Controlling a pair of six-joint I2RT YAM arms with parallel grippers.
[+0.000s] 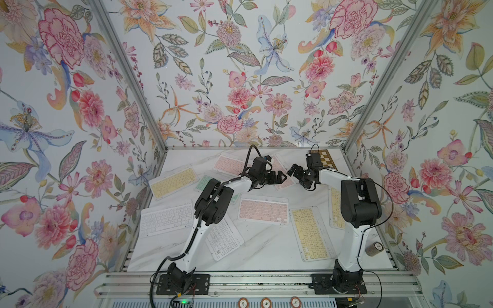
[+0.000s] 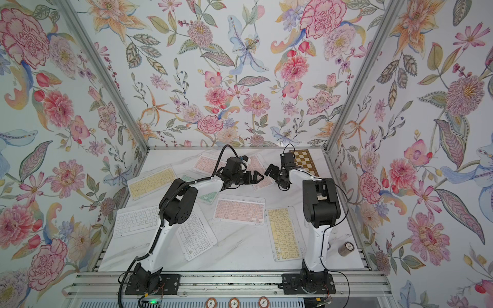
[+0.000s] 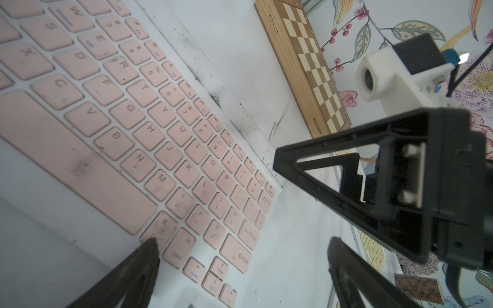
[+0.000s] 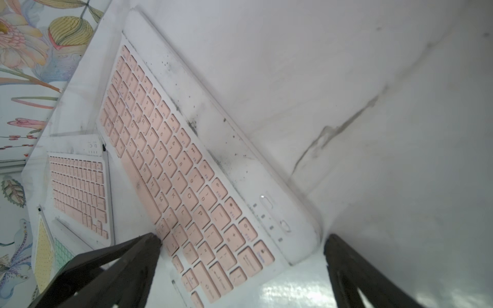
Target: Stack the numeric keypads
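Observation:
A pink keypad (image 1: 277,163) lies slanted at the back middle of the table, partly covered by both grippers in the top views. My left gripper is open above its lower corner, the keys (image 3: 179,154) showing behind its spread fingers. At the keypad's right side, my right gripper also stands open; one finger overlaps the keys in its wrist view, the other lies over bare table. Whether any fingertip touches the keypad cannot be told. Two more pink keypads lie at back left (image 1: 228,164) and in the centre (image 1: 263,210).
Yellow keypads lie at left (image 1: 173,182), front right (image 1: 312,233) and far right (image 1: 336,208). White ones are at left (image 1: 165,219) and front (image 1: 226,240). A green keypad (image 2: 208,196) sits under the left arm. A chessboard (image 2: 304,160) and a can (image 1: 375,248) stand right.

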